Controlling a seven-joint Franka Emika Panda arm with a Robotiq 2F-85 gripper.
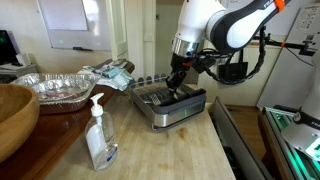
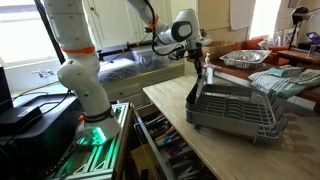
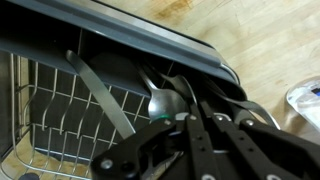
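A grey dish rack (image 2: 222, 132) with a wire basket stands on the wooden counter. Several metal utensils lie in its side compartment, among them a spoon (image 3: 167, 104) and a flat-handled piece (image 3: 98, 88) resting across the wires. My gripper is low over this compartment, its dark fingers close together among the utensils. It appears shut on a utensil; the dark fingers hide much of the contact, and I cannot tell which piece it is. From the side, the gripper (image 1: 180, 84) is at the rack's utensil compartment end.
A clear pump bottle (image 1: 100, 138) stands left of the rack, with a large wooden bowl (image 1: 16, 118) and a foil tray (image 1: 58, 90) farther left. An open drawer (image 2: 165, 145) lies below the counter edge. The front counter is clear.
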